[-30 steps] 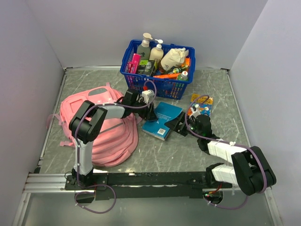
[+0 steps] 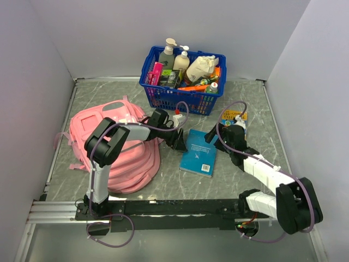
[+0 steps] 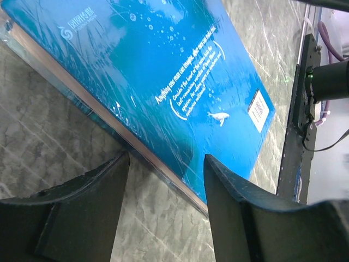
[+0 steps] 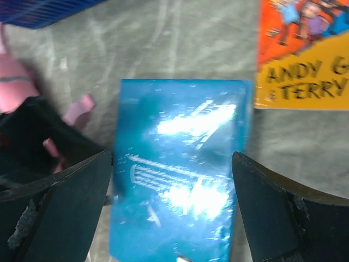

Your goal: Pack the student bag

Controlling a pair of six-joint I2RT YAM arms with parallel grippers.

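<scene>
A pink student bag (image 2: 136,169) lies on the left of the table. A blue book (image 2: 197,164) lies flat in the middle; in the left wrist view its cover (image 3: 163,76) and page edge show. My left gripper (image 2: 178,143) is at the book's left edge, with that edge between its fingers. My right gripper (image 2: 212,136) is open above the book's upper right, with nothing held. A yellow-orange book (image 4: 300,76) lies to the right of the blue one, partly under the right arm in the top view.
A blue basket (image 2: 185,101) full of bottles, pouches and boxes stands at the back. Bare table (image 2: 92,90) shows at the back left, at the right and along the front. Walls enclose three sides.
The blue book has shifted right and straightened. My left gripper moved right and down with it; my right gripper moved right, toward the back and down.
</scene>
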